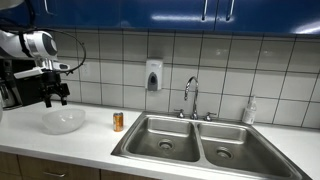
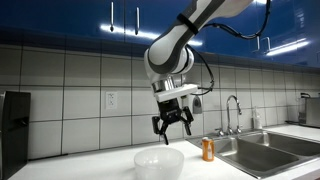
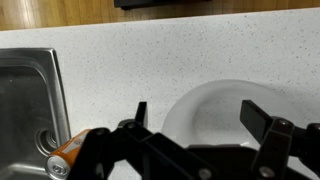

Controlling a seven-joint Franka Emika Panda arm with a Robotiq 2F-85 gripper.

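Above the clear, whitish bowl (image 1: pixel 64 121) hangs my gripper (image 1: pixel 56 102), pointing down with its fingers open. The wrist view has the bowl (image 3: pixel 235 115) below the two fingertips, which stand wide apart with nothing between them. In exterior view 2 the gripper (image 2: pixel 173 132) is just over the bowl (image 2: pixel 159 162); whether it touches the rim I cannot tell. An orange can (image 1: pixel 118 122) stands upright on the white counter (image 1: pixel 95 143), between the bowl and the sink. The same can (image 3: pixel 68 152) shows at the lower left of the wrist view.
A double steel sink (image 1: pixel 205 145) with a faucet (image 1: pixel 194 98) lies right of the can. A soap dispenser (image 1: pixel 154 74) hangs on the tiled wall, and a bottle (image 1: pixel 250 111) stands behind the sink. Blue cabinets (image 1: pixel 180 15) overhang the counter. Bare counter lies around the bowl.
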